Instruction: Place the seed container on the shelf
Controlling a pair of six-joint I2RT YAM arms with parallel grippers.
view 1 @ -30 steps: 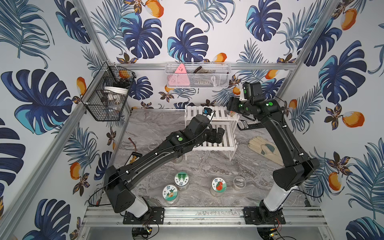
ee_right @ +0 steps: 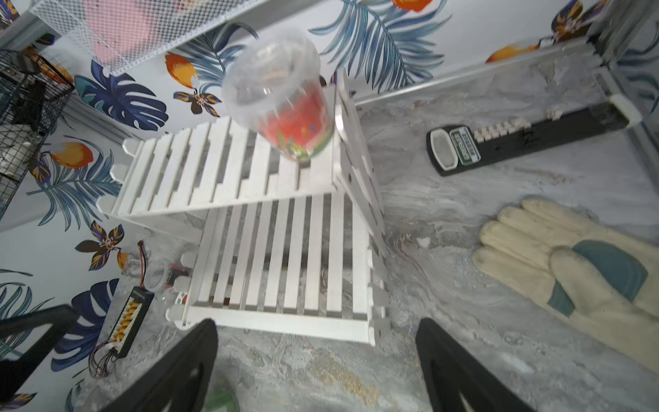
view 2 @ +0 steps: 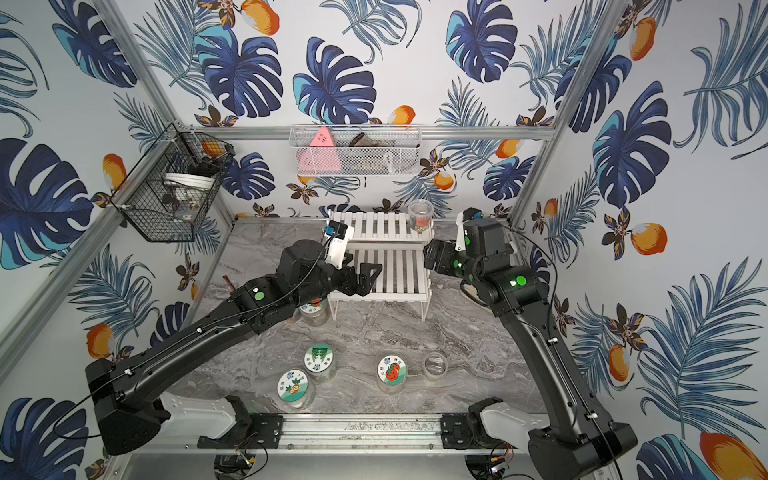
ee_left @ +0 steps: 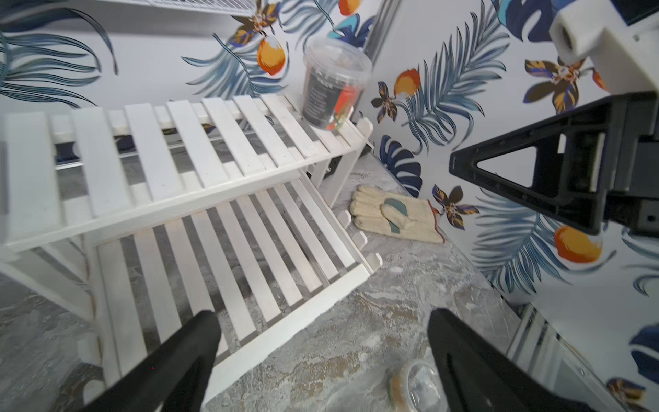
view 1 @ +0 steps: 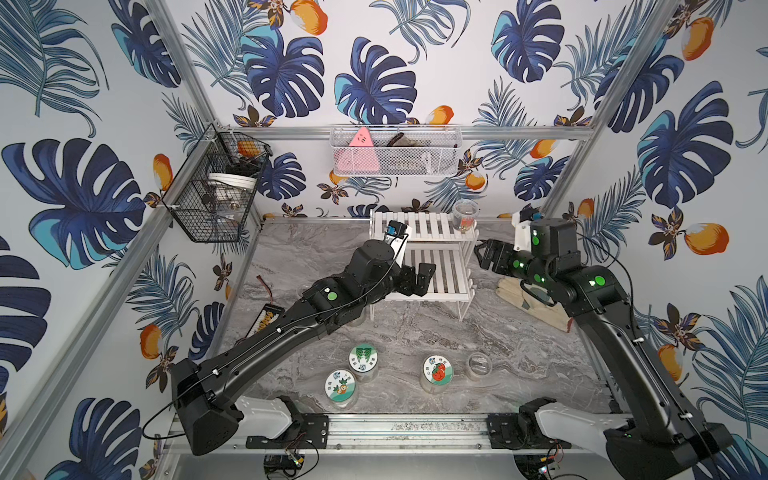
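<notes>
A clear seed container [view 1: 465, 215] with a red label stands on the right end of the upper tier of the white slatted shelf [view 1: 436, 292]. In the right wrist view the same container [ee_right: 280, 96] looks upright, free of any fingers. My right gripper [view 1: 485, 254] is to the right of the shelf, in front of the container and apart from it; its fingers [ee_right: 456, 370] are spread with nothing between them. My left gripper [view 1: 424, 279] hovers over the lower tier, open and empty, fingers [ee_left: 168, 370] wide apart.
Several lidded containers, one with a tomato lid [view 1: 437, 370], stand along the table front, beside an open clear jar [view 1: 479, 365]. Gloves [ee_right: 569, 267] and a black tool [ee_right: 521, 137] lie right of the shelf. A wire basket [view 1: 396, 152] hangs behind.
My right gripper has come away from the container on the upper tier, moving forward and to the right. The container stays on the shelf. The left arm has drawn slightly left.
</notes>
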